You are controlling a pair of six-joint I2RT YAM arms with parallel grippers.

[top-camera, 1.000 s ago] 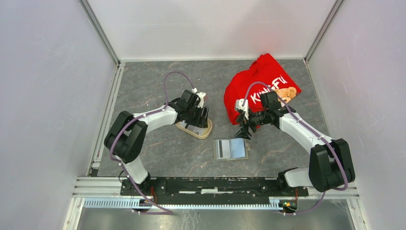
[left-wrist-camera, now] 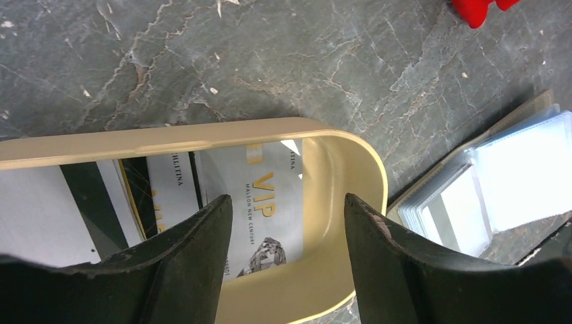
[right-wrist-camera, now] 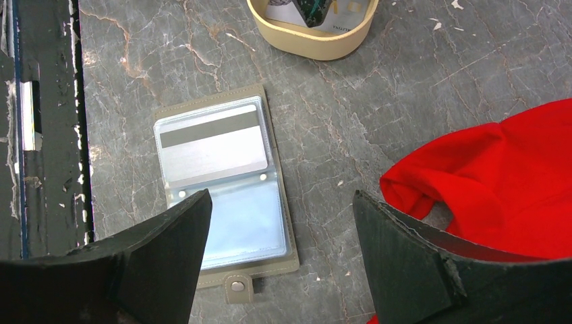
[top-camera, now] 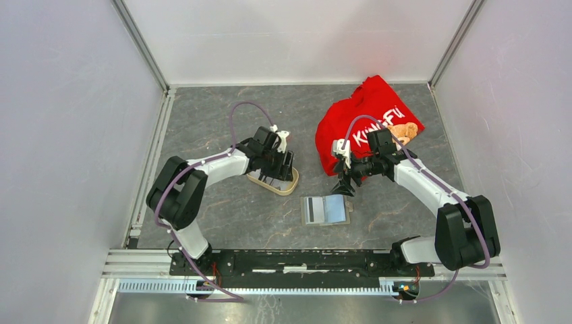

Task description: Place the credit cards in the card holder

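A cream oval tray (top-camera: 286, 191) holds several cards; in the left wrist view a silver VIP card (left-wrist-camera: 266, 202) lies at its right end. My left gripper is over that card, part open, one finger above the card, the other near the tray's rim, nothing visibly held. The card holder (right-wrist-camera: 243, 223) lies open on the table beside the tray, a white card (right-wrist-camera: 214, 150) with a dark stripe in its clear sleeve. My right gripper stands open above the holder's far side, nothing between its fingers.
A red cloth bag (top-camera: 357, 108) with white lettering and a tan plush item (top-camera: 403, 132) lie at the back right. The table is clear left of the tray and in front of it. Walls enclose the work area.
The right arm, holder and bag are unmoved.
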